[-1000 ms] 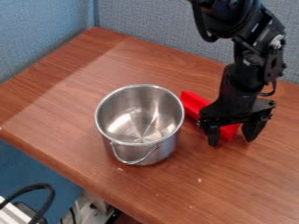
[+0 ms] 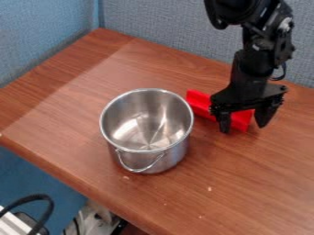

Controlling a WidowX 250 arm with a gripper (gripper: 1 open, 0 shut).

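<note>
A red elongated object point(image 2: 197, 100) lies on the wooden table, behind and right of the steel pot. My black gripper point(image 2: 241, 120) is over its right part, fingers down on either side of it and partly hiding it; whether they grip it I cannot tell. The steel pot point(image 2: 145, 129), with a wire handle, stands upright left of the gripper.
The wooden table point(image 2: 68, 87) has clear room at the back left and at the front right. Grey padded walls point(image 2: 157, 23) rise behind and at the left. Cables lie beyond the table at the lower left.
My gripper has moved toward the back, and the red object's right end has swung back with it.
</note>
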